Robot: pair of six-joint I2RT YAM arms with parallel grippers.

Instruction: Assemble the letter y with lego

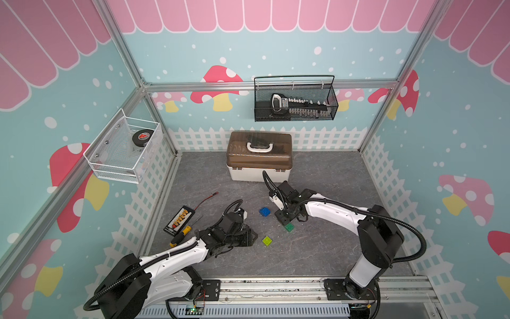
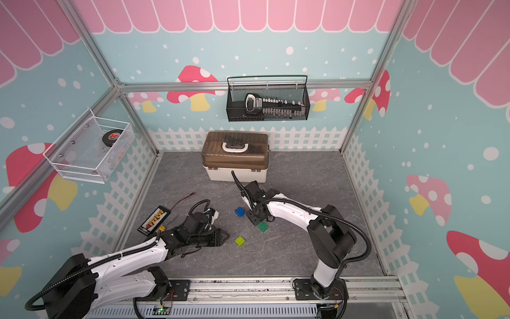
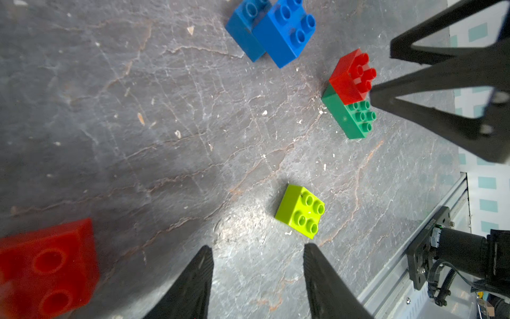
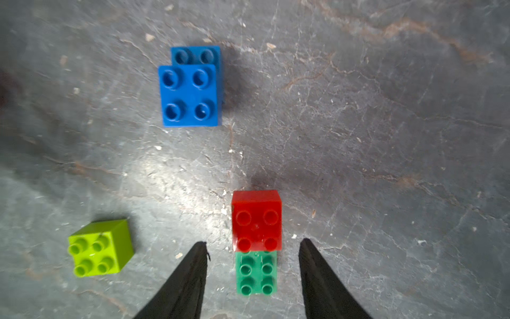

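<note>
My left gripper is open and empty, low over the table. Ahead of it lies a lime brick [image 3: 300, 211]; a red brick [image 3: 50, 271] shows at the lower left of the left wrist view. My right gripper is open too, its fingers [image 4: 183, 281] apart on either side of a stack. That stack is a red brick [image 4: 256, 220] on one end of a green brick [image 4: 256, 272], with clear gaps beside it. Two joined blue bricks [image 4: 189, 95], the upper one offset, stand on the table farther off.
A brown-lidded toolbox [image 1: 259, 156] stands at the back. Bit case [image 1: 179, 220] and yellow-handled screwdriver [image 1: 180, 236] lie at the left. Wall baskets hang above. The table's right side is mostly clear beyond the right arm.
</note>
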